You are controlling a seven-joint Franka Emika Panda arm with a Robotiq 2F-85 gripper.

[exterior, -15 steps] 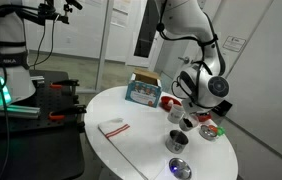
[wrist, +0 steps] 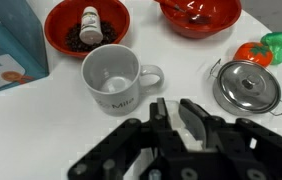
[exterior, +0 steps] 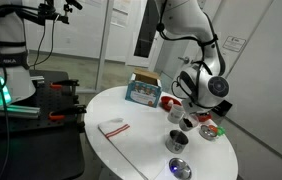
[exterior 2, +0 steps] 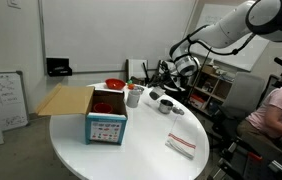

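Observation:
My gripper is shut on a pale cup [exterior: 188,124], of which only a whitish strip shows between the fingers in the wrist view. In exterior view 2 this cup [exterior 2: 156,94] hangs tilted under the arm, above the table. A white mug with printed lettering [wrist: 111,80] stands upright beside the gripper, its handle towards the fingers. Nearer the front of exterior view 1 stands an open metal pot [exterior: 175,142]. How the fingers grasp the cup is hidden.
Behind the mug are a red bowl of dark beans with a small bottle [wrist: 91,27] and another red bowl [wrist: 201,15]. A lidded metal pot [wrist: 247,87] lies right, near a toy tomato [wrist: 253,54]. An open box [exterior 2: 106,120] and striped cloth [exterior 2: 181,145] border clear white table.

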